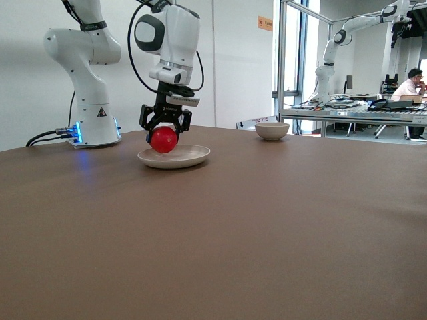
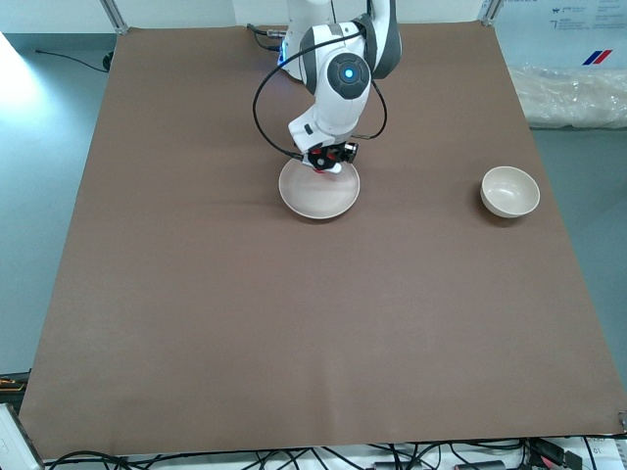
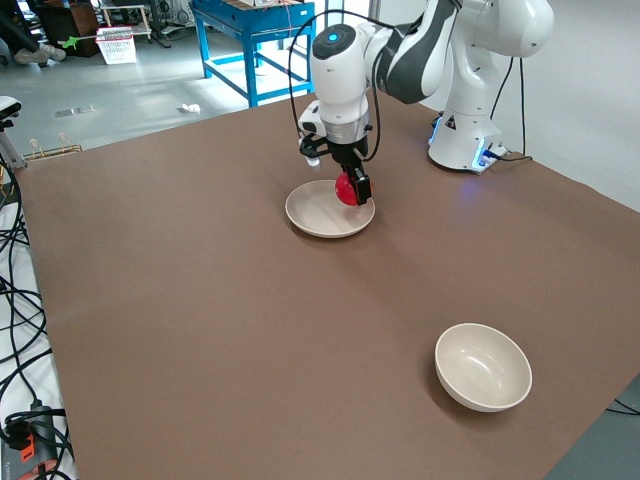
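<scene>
A red ball [image 1: 163, 139] sits between the fingers of my black gripper [image 1: 165, 127], low over a shallow white plate [image 1: 190, 157]. The same plate [image 3: 320, 222] shows under the ball [image 3: 346, 193] in the right camera view. In the left camera view my wrist hides most of the ball above the plate [image 2: 318, 204]. Whether the fingers grip the ball or stand loose round it is hard to tell. A white bowl [image 2: 509, 192] stands apart from the plate, empty, also seen as the bowl [image 3: 483, 370] in the right view.
The brown table [image 2: 313, 323] is clear apart from the plate and bowl. Cables run along the table's outer edge in the left and right views. The robot's base [image 1: 95, 130] stands at the back, beside the plate.
</scene>
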